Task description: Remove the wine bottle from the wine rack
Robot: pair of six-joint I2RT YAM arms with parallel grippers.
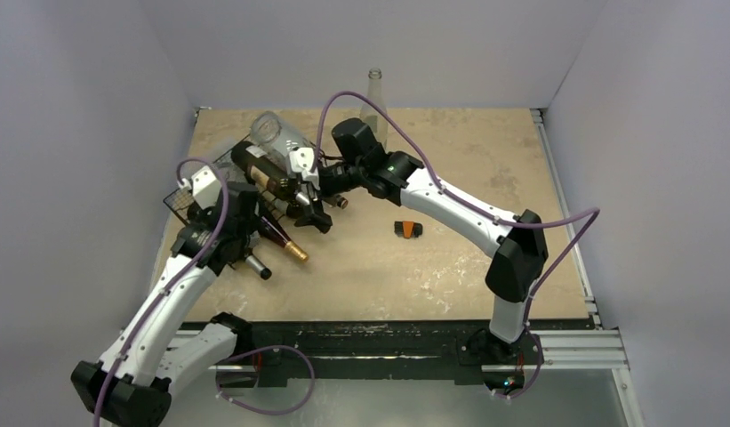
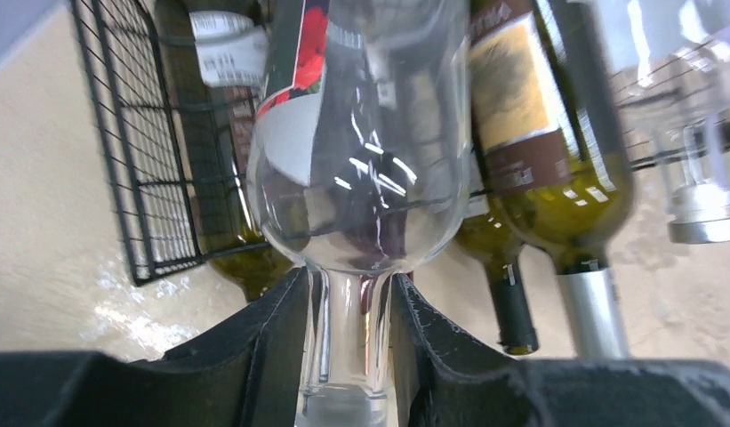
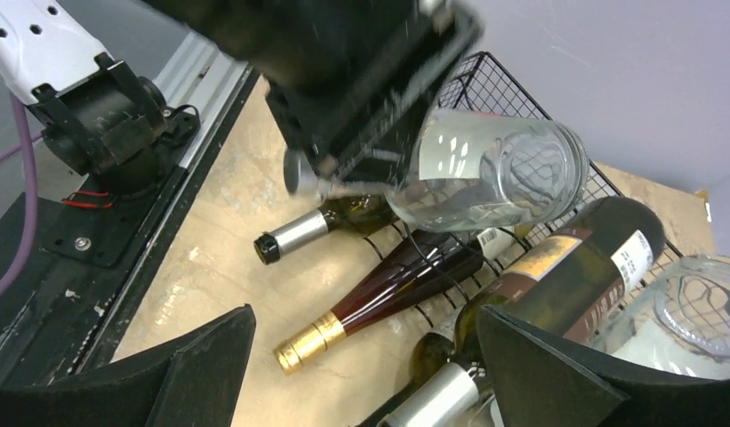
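My left gripper is shut on the neck of a clear glass bottle [image 2: 361, 178] with a red-and-white label. In the right wrist view this clear bottle [image 3: 499, 169] lies tilted above the wire wine rack [image 3: 512, 76], over the other bottles. The open right gripper is over the rack's front edge. A dark bottle with a cream label [image 3: 557, 262] has its silver neck beside that gripper's right-hand finger [image 3: 557, 374]. In the rack also rests a red-brown bottle with a gold cap [image 3: 405, 289].
Another dark bottle with a silver neck [image 3: 299, 229] sticks out of the rack. A second clear bottle [image 1: 278, 133] lies at the back of the rack. An upright clear bottle [image 1: 374, 98] and an orange-black object [image 1: 408, 229] stand apart on the table. The table's right side is clear.
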